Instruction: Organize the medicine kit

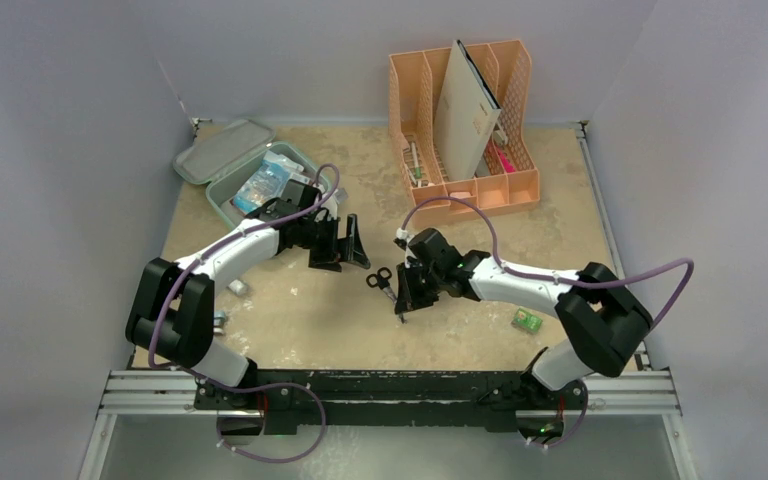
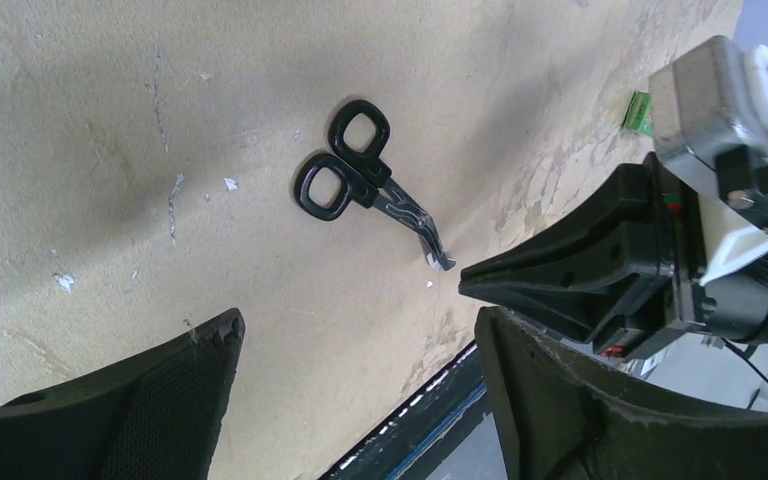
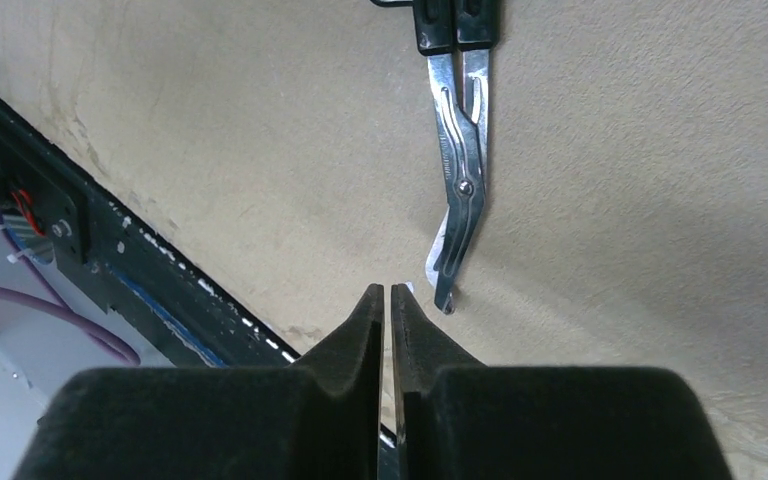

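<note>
A pair of scissors [image 1: 386, 285] with black handles lies on the table between my grippers, its bent metal blades [image 3: 462, 185] toward the front edge. My left gripper [image 1: 350, 262] is wide open behind and left of the handles, with empty space between its fingers. Close to the blade end, my right gripper points down with its fingertips nearly together; a thin gap shows and nothing is in it. The blade tip lies just ahead of those fingertips, apart from them. At the back left, the grey-green kit box [image 1: 222, 190] holds a blue-and-clear packet [image 1: 268, 182], its lid [image 1: 222, 150] folded back.
An orange organizer [image 1: 508, 190] with a large white folder [image 1: 463, 115] stands at the back. A small green box [image 1: 526, 320] lies at the right under the right arm. Small items [image 1: 220, 322] lie at the left. Open table surrounds the scissors.
</note>
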